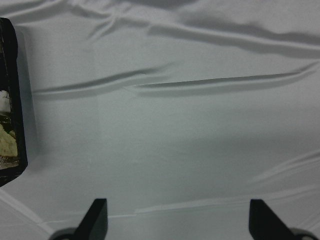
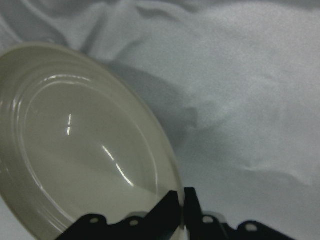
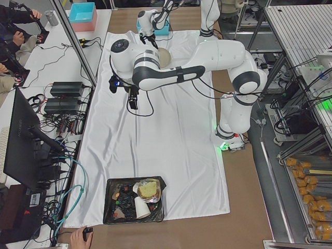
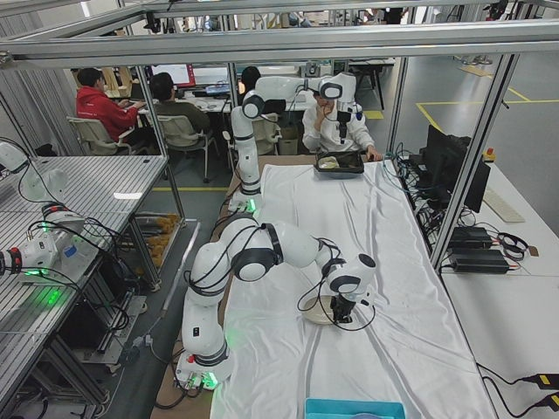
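Note:
A cream plate [image 2: 85, 135], also visible in the camera right view [image 4: 314, 312], is held up off the white cloth at the far end in the camera left view. My right gripper is shut on its near rim. My left gripper stands open above bare cloth, with nothing between its fingers; in the camera left view it hangs over the middle of the cloth. A black tray [image 3: 114, 212] holding food scraps, a white cup and yellow food in wrapping sits at the other end, at the left edge of the left wrist view.
A blue bin [image 4: 354, 408] stands at the right arm's end of the table. The cloth [image 3: 155, 135] is clear between tray and arms. Monitors and cables [image 3: 31, 150] line one side, a metal frame the other.

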